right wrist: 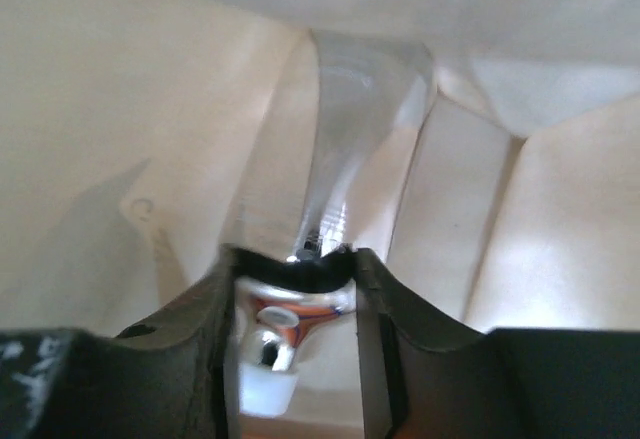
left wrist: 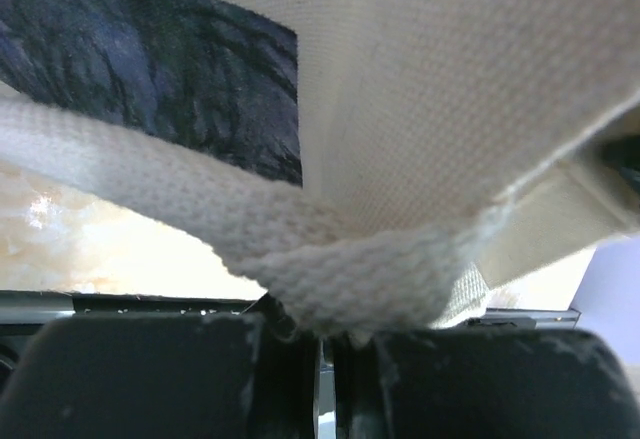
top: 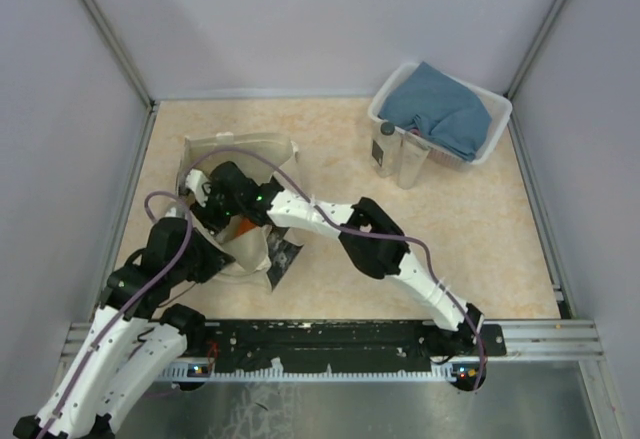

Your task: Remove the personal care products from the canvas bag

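Observation:
The cream canvas bag (top: 236, 145) stands open at the left of the table, a dark printed patch (top: 284, 257) on its near side. My left gripper is shut on the bag's thick woven edge (left wrist: 350, 274) at the near left. Down inside the bag is my right gripper, its fingers part open. Between and below its fingers shows the neck of a clear plastic bottle with a white cap (right wrist: 266, 389). A clear plastic piece (right wrist: 345, 149) lies beyond it against the cloth. Something orange (top: 244, 226) shows in the bag in the top view.
A clear bottle with a grey cap (top: 385, 149) and a pale tube (top: 412, 162) stand outside the bag, in front of a white basket (top: 503, 111) holding a blue cloth (top: 440, 109). The table's front right part is bare.

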